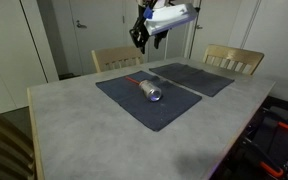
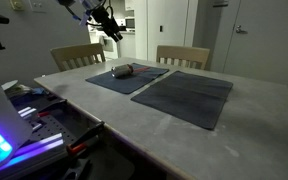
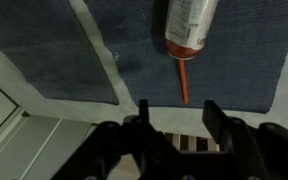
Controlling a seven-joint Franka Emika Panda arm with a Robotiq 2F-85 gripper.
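A silver can (image 1: 152,92) with a red end lies on its side on a dark placemat (image 1: 169,115). From its far end an orange-red straw (image 1: 133,79) sticks out toward the back of the table. My gripper (image 1: 149,43) hangs well above and behind the can, open, with nothing between its fingers. In the wrist view the can (image 3: 191,25) is at the top, and the straw (image 3: 183,80) points down toward the gap of the gripper. The exterior view 2 shows the can (image 2: 124,71) lying clear of the gripper (image 2: 115,36).
A second dark placemat (image 2: 188,97) lies flat and bare beside the first. Chairs (image 1: 233,60) stand around the table. Much of the white table top (image 1: 84,125) is free.
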